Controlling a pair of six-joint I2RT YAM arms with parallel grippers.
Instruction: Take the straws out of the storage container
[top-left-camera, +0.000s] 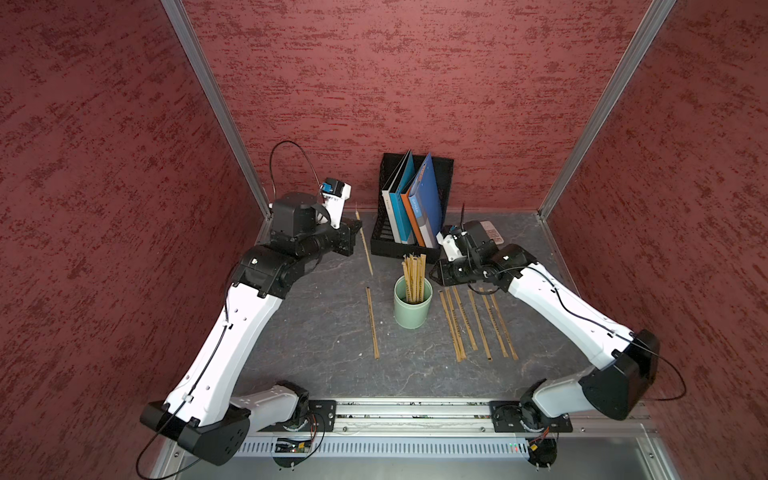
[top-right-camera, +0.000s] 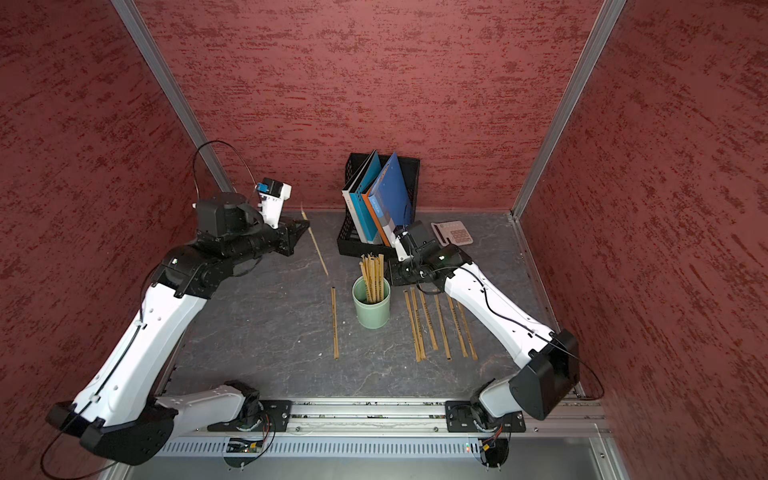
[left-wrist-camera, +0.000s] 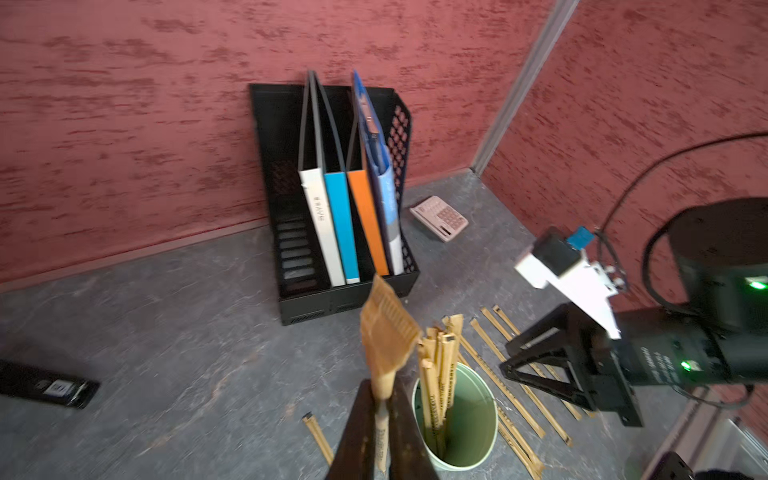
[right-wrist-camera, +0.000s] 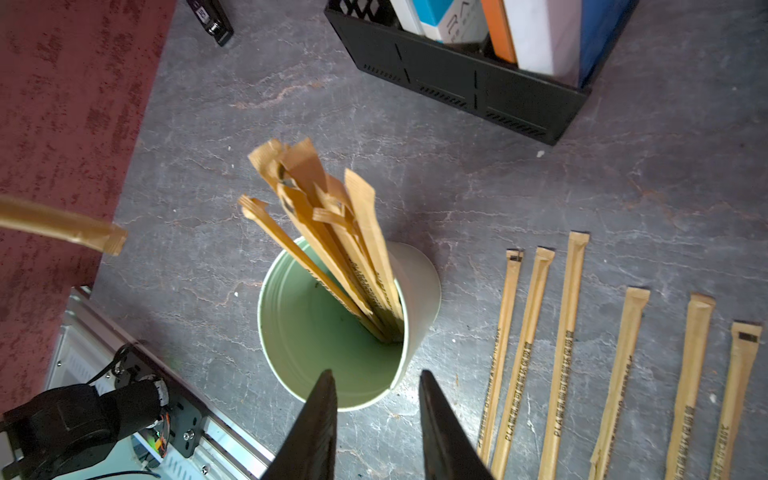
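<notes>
A pale green container (top-left-camera: 412, 316) at the table's centre holds a bundle of paper-wrapped straws (right-wrist-camera: 344, 248), leaning toward the back. My left gripper is raised to its left, shut on an upright straw (left-wrist-camera: 385, 328). My right gripper hangs just right of and above the container, fingers apart with nothing visible between them, pointing at its near rim. Several straws (top-right-camera: 448, 324) lie side by side on the table to the right, and one straw (top-left-camera: 372, 324) lies to the container's left.
A black file holder (top-right-camera: 348, 240) with upright binders stands behind the container. A calculator (top-right-camera: 452, 232) lies at the back right. The left part of the table (top-right-camera: 240, 320) is mostly bare. Red walls enclose three sides.
</notes>
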